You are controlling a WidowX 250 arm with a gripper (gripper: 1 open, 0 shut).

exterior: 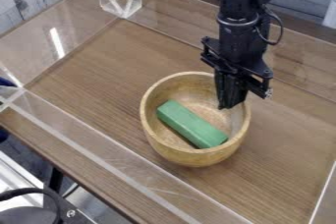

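Observation:
A black robot arm reaches down from the top right to a round tan bowl (pixel 163 141) on the wooden table. My gripper (pixel 226 101) is at the bowl's back-right rim, shut, with its narrow tip just at or over the rim; I cannot tell if it touches. A green block (pixel 192 124) lies diagonally inside the bowl, to the left of and below the gripper. A pale patch shows inside the bowl under the gripper, too unclear to identify.
A clear plastic V-shaped piece (pixel 120 0) stands at the back left. The table (pixel 79 81) is clear to the left and right of the bowl. Dark cables sit at the bottom-left corner.

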